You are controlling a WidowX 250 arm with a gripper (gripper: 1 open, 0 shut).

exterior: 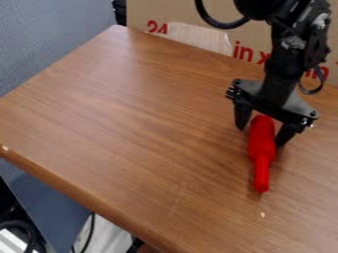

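Note:
A red rolling-pin-like object [262, 158] with a narrow handle pointing toward the front lies nearly lengthwise on the right part of the wooden table. My black gripper [263, 133] is low over its back end, one finger on each side of it. Whether the fingers press on it is hard to tell.
A cardboard box [145, 15] with red print stands behind the table. The left and middle of the table are clear. The table's left edge drops to a grey-blue area with cables [20, 227].

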